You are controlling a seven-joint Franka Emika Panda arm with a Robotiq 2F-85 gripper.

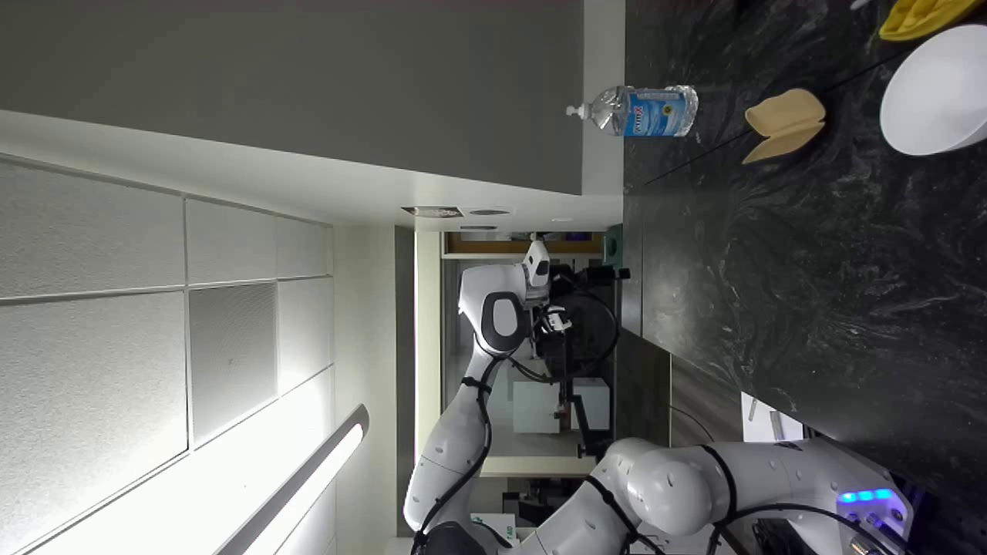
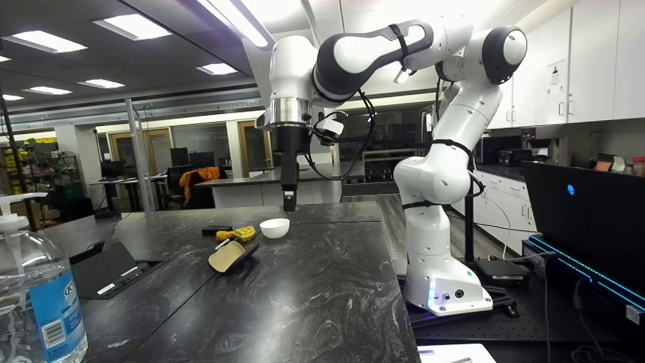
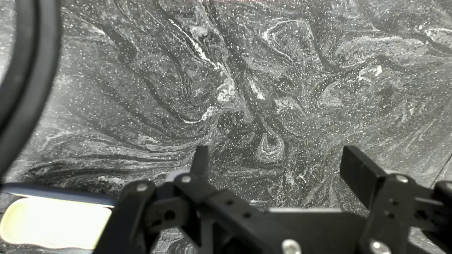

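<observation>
High over the dark marbled table, my gripper points downward. Its two black fingers stand wide apart in the wrist view, with only bare tabletop seen between them. Exterior view 2 shows the gripper from the side, above and behind a white bowl. In exterior view 1 that bowl is cut by the right edge. A tan-lined, dark-backed open case lies nearer that second camera than the bowl; a pale, dark-edged object at the wrist view's lower left resembles it.
A yellow item lies beside the bowl, near a small black box. A clear bottle with a blue label stands on the table. A dark flat device lies on the left. Much of the table towards the arm's base is clear.
</observation>
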